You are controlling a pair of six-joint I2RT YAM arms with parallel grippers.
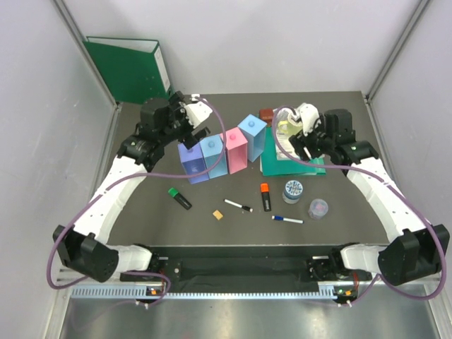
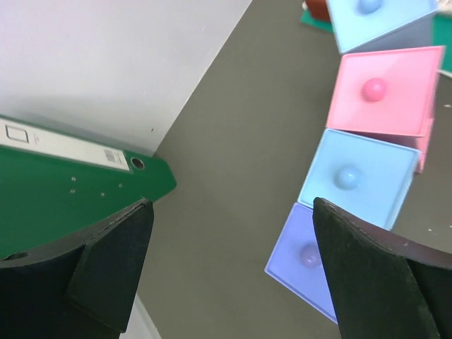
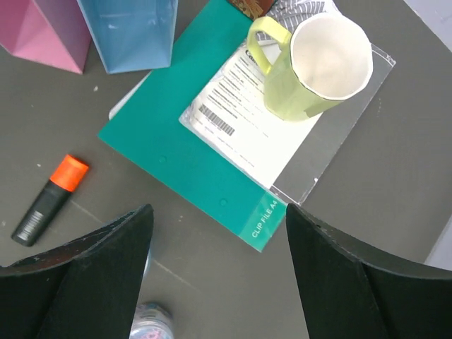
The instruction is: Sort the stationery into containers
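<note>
My left gripper point(image 1: 195, 123) hangs open over the back left of the table, above the purple box point(image 2: 304, 260) and blue box point(image 2: 357, 180). Nothing is between its fingers. Beside those stand a pink box point(image 1: 236, 149) and a second blue box point(image 1: 253, 136). My right gripper point(image 1: 302, 150) is partly open and empty, over the green clip file point(image 3: 187, 162). On that file lie papers, with a yellow-green mug point(image 3: 293, 85) standing on them. An orange-capped marker point(image 1: 265, 197), a green-capped marker point(image 1: 180, 198), a black pen point(image 1: 238, 205) and a blue pen point(image 1: 287, 219) lie in front.
A green binder point(image 1: 131, 70) stands at the back left. A small jar point(image 1: 292, 191), a clear container point(image 1: 318, 208) and a yellow block point(image 1: 217, 215) sit at the front, and a brown block point(image 1: 266, 115) at the back. Front left is clear.
</note>
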